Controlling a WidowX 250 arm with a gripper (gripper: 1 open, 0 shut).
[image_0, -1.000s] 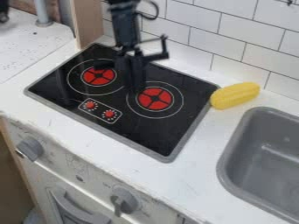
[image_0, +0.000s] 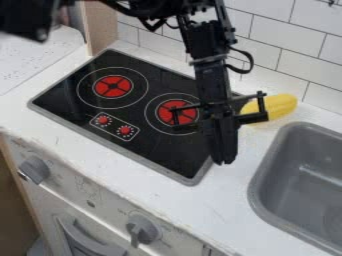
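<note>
The black arm reaches down from the top, with its gripper (image_0: 222, 142) low over the right edge of the black cooktop (image_0: 127, 130), beside a yellow corn cob (image_0: 278, 105). The cob lies on the white counter behind the gripper, partly hidden by it. Whether the fingers are open or shut is unclear from this angle.
A grey sink (image_0: 301, 180) fills the right front of the counter. Knobs and an oven front are below the cooktop. A tiled wall runs along the back, and a wooden panel stands at the back left.
The arm has swung from above the cooktop down and right to beside the corn. Over the last second its upper part and the gripper have moved to the right.
</note>
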